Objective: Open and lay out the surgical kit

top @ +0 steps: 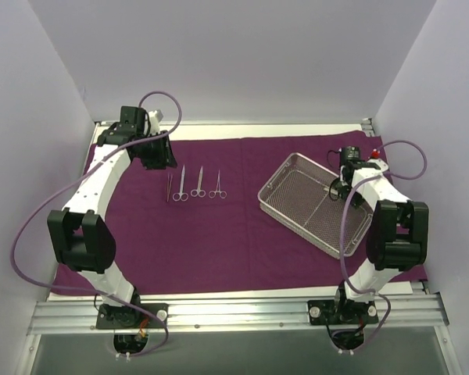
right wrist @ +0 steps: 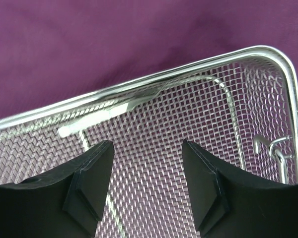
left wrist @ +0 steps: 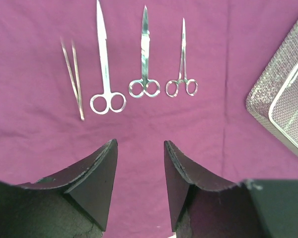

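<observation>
On the purple cloth (top: pixel 195 250) lie tweezers (left wrist: pixel 75 82), long scissors (left wrist: pixel 104 64), shorter scissors (left wrist: pixel 144 64) and a slim clamp (left wrist: pixel 183 64), side by side in a row. My left gripper is above the cloth, its fingers apart and empty. At the right stands the wire-mesh basket (top: pixel 291 226). Inside it, along one rim, rests a scalpel (right wrist: pixel 107 115) with a pale handle. My right gripper hovers over the basket, fingers apart, with only mesh showing between its fingers. The scalpel lies beyond the fingertips, untouched.
A hooked wire piece (right wrist: pixel 278 151) sits at the basket's end, and a thin rod (right wrist: pixel 114 210) crosses its floor. The cloth in front of the tool row is bare. Walls close off the back and both sides.
</observation>
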